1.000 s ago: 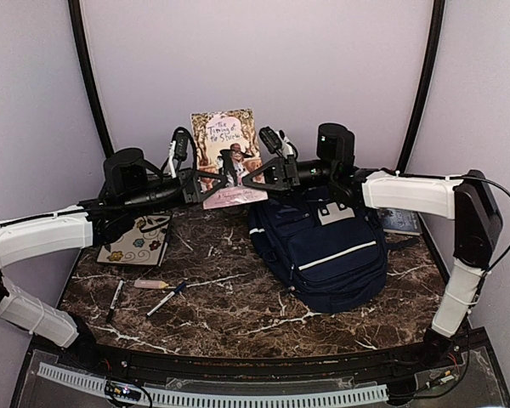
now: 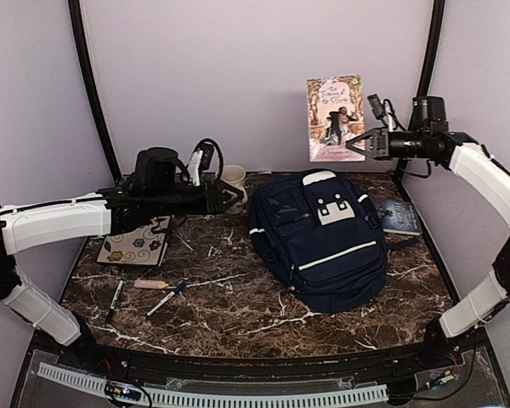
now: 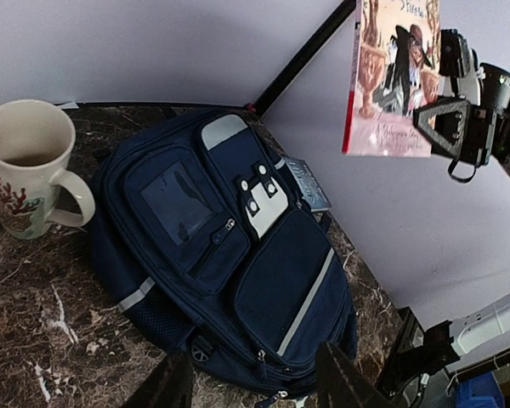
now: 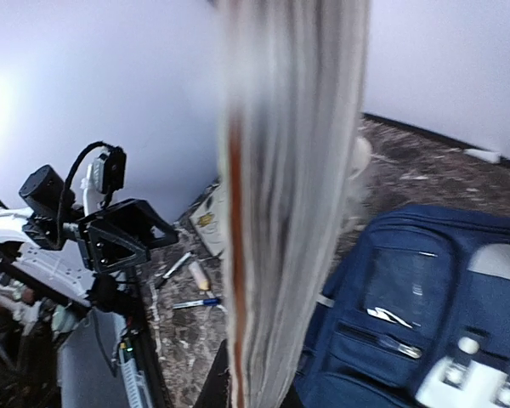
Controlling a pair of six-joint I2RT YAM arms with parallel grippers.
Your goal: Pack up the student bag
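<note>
A thin pink book [image 2: 335, 115] with an illustrated cover hangs upright in the air above the back right of the table. My right gripper [image 2: 357, 144] is shut on its lower right edge. From the right wrist view the book [image 4: 285, 187] shows edge-on as a blurred band of pages, hiding much of that view. My left gripper [image 2: 235, 199] stands open and empty near the mug; its fingertips [image 3: 172, 381] show apart in the left wrist view. The navy backpack [image 2: 323, 246] lies front side up on the table. Its zipped front pocket [image 3: 187, 208] faces up; the main opening cannot be made out.
A cream mug [image 3: 25, 161] stands left of the backpack. A blue book [image 2: 399, 216] lies at its right. On the left are a flowered notebook [image 2: 134, 245], a pink marker [image 2: 150, 284] and two pens. Marble table is clear at front centre.
Earlier both grippers were at the pink book over the table's middle. The left gripper has let go and shifted slightly right; the right one has carried the book right and up.
</note>
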